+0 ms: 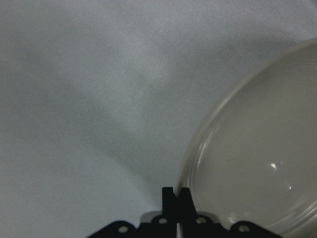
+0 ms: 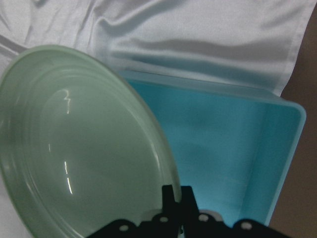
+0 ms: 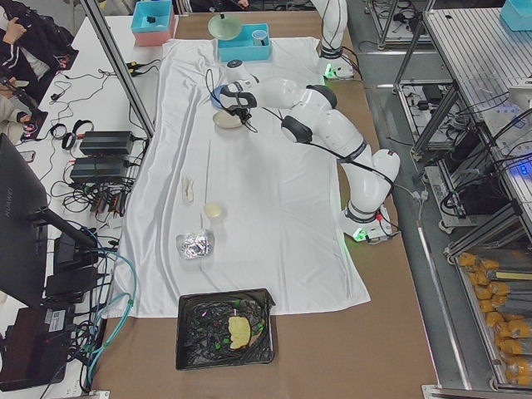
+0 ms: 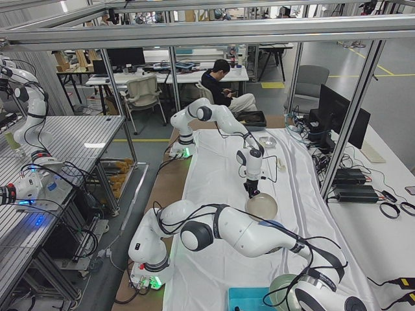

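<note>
My left gripper is shut on the rim of a pale beige plate (image 1: 247, 148), which rests on or just over the white cloth; the same plate (image 3: 226, 122) sits in the upper middle of the cloth in the camera left view. My right gripper is shut on the rim of a green plate (image 2: 84, 144), held over a blue bin (image 2: 223, 144) at the far end of the cloth. Whether the beige plate touches the cloth is hard to tell.
A foil packet (image 3: 194, 244), a small cream disc (image 3: 213, 209) and a pale item (image 3: 188, 189) lie on the cloth. A black tray (image 3: 199, 349) with food stands at the near edge. The cloth's middle right is clear.
</note>
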